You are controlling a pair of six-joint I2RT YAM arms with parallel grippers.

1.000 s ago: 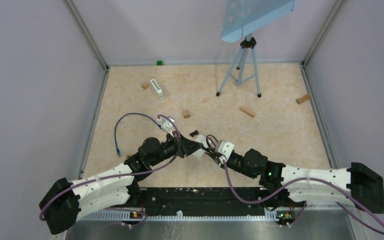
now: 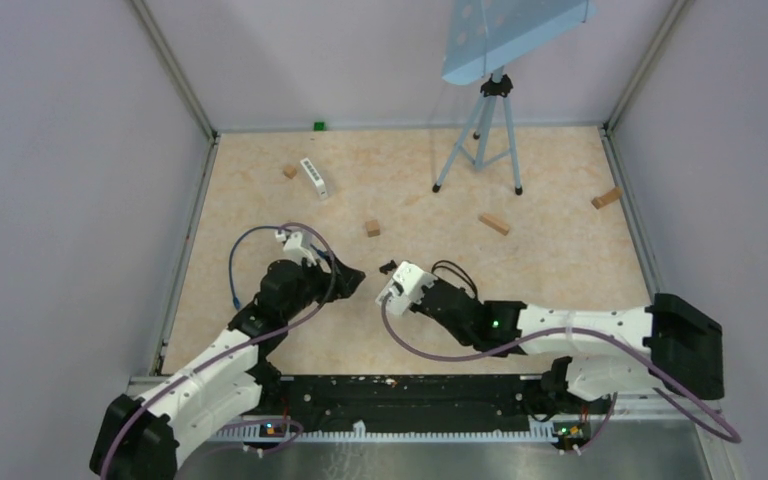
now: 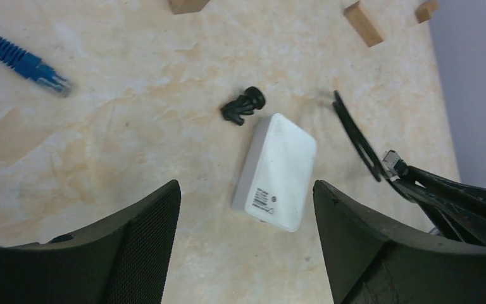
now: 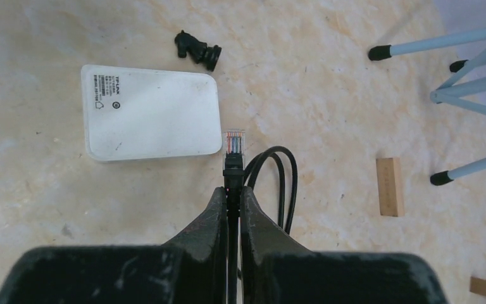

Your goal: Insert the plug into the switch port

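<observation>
A white TP-LINK switch box lies flat on the table, label side up; in the left wrist view the same switch (image 3: 285,164) shows between and beyond my fingers. Its ports are not visible. My right gripper is shut on a black cable just behind its clear plug (image 4: 234,143), which points away from the fingers. In the right wrist view the plug appears beside the switch's right edge, not in a port. The left wrist view also shows this plug (image 3: 392,161), right of the switch. My left gripper is open and empty.
A black knight-shaped piece (image 4: 197,50) lies close by the switch. The cable's loop (image 4: 285,171) hangs beside the plug. A blue network cable (image 2: 230,265), a long white box (image 2: 313,178), wooden blocks (image 2: 495,223) and a tripod (image 2: 483,140) stand farther off.
My left gripper has drawn back leftward, away from the cable end. My right gripper has moved left over the switch with the cable. About a second ago the two grippers were closer together.
</observation>
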